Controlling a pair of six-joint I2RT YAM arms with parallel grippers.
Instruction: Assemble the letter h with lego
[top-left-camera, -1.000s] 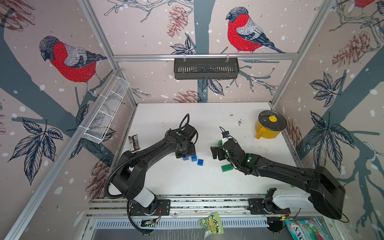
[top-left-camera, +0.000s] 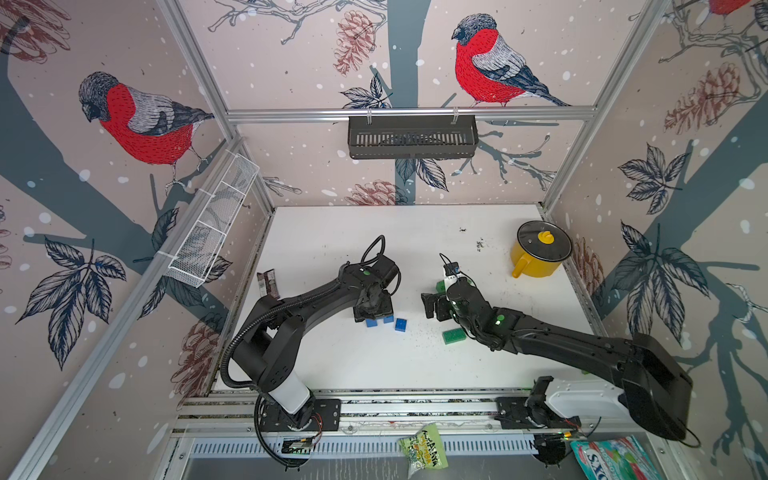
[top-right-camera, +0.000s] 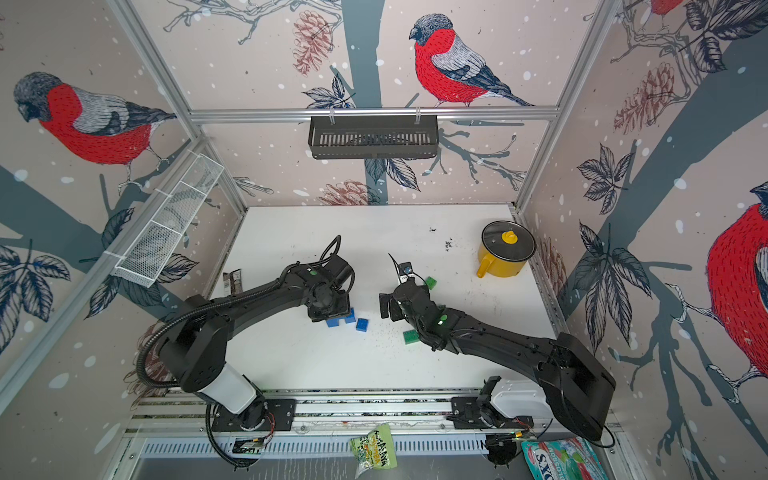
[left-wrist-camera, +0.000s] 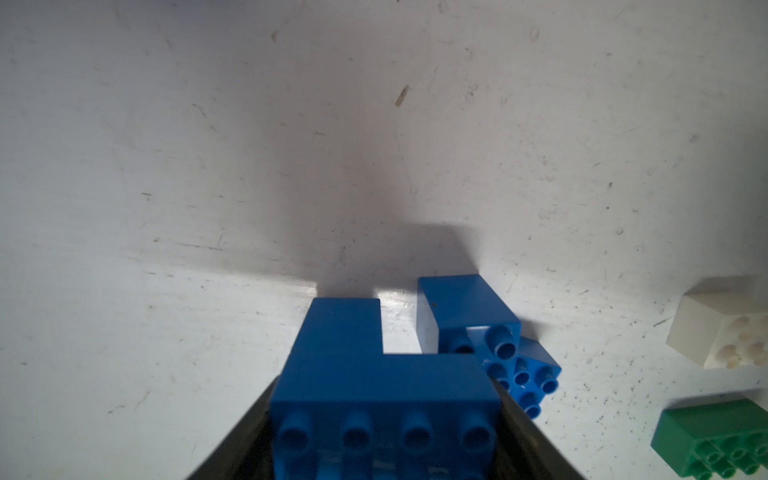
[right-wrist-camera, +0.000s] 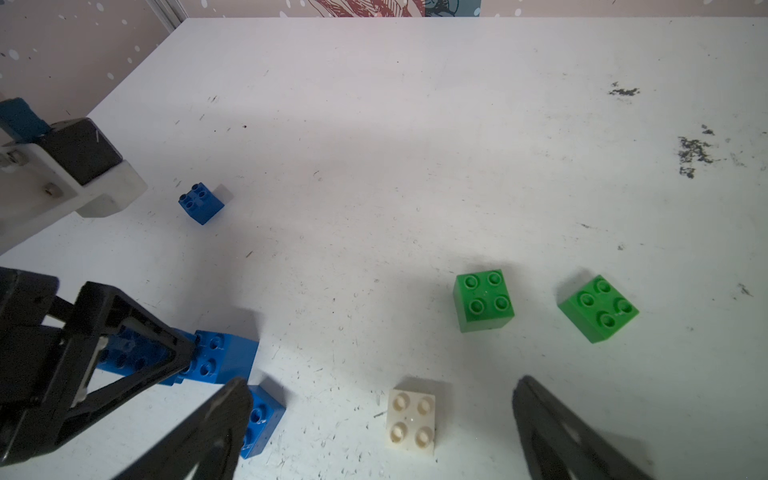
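In the left wrist view a long blue brick (left-wrist-camera: 384, 380), studs facing the camera, lies across the fingers of my left gripper, which is shut on it. Another blue brick (left-wrist-camera: 336, 324) shows past its left end; whether the two are joined, I cannot tell. Just right of the held brick stands a blue brick (left-wrist-camera: 460, 300), and a further blue brick (left-wrist-camera: 540, 372) is partly behind that one. My right gripper hangs open above the table, nothing between its blurred fingers. Below it in the right wrist view is a white brick (right-wrist-camera: 412, 420).
Two green bricks (right-wrist-camera: 484, 300) lie on the table's right half, with a longer green brick (top-left-camera: 453, 336) nearer the front. A small blue brick (right-wrist-camera: 201, 203) lies off to the left. A yellow pot (top-left-camera: 537, 257) stands at the back right. The back middle is clear.
Compared with one second ago, my left gripper has shifted slightly forward and right, covering more of the blue bricks. My right arm looks still.
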